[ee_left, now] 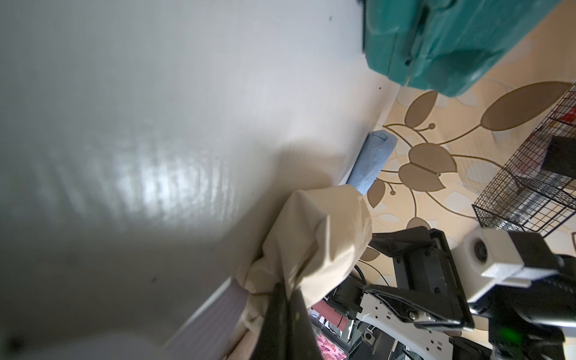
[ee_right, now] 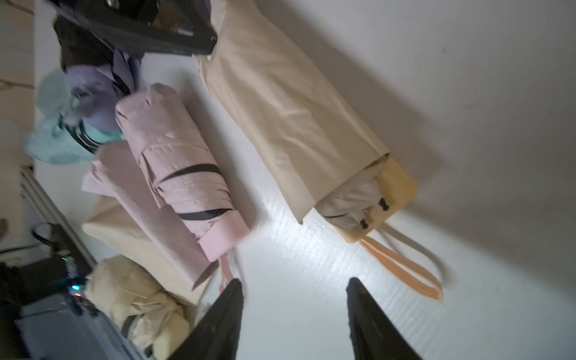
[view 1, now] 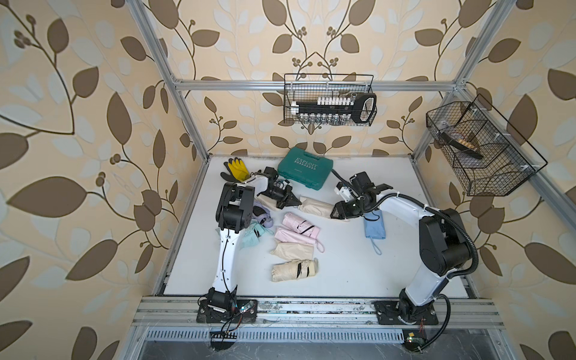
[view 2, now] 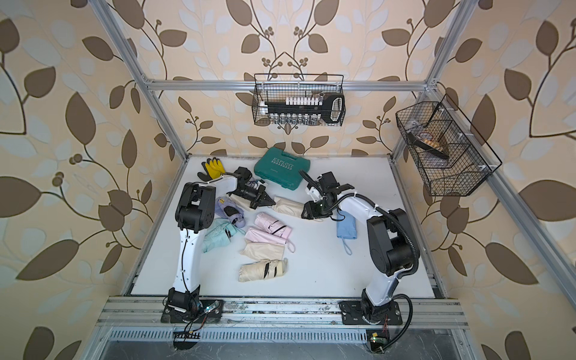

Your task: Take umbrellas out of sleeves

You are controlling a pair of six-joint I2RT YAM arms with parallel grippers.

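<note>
A beige sleeve (ee_right: 300, 120) lies across the middle of the table. At its open mouth the tan handle end (ee_right: 399, 183) of an umbrella sticks out, bunched fabric beside it and a strap loop (ee_right: 408, 267) trailing. My left gripper is shut, pinching the sleeve's far end between its fingertips. Over the open-mouth end hovers my right gripper (view 1: 337, 213), its fingers (ee_right: 228, 312) spread with only bare table showing between them. Off to the right, beside the right arm, is a blue sleeved umbrella (view 1: 375, 226).
Pink umbrella (ee_right: 174, 162), pink sleeve (ee_right: 144, 210), another beige sleeve (view 1: 292, 250) and beige umbrella (view 1: 294, 270) lie in front. Lilac (view 2: 231, 213) and mint (view 2: 219, 234) items sit at left. A green case (view 1: 306, 168) and yellow glove (view 1: 238, 169) stand behind. The front right is clear.
</note>
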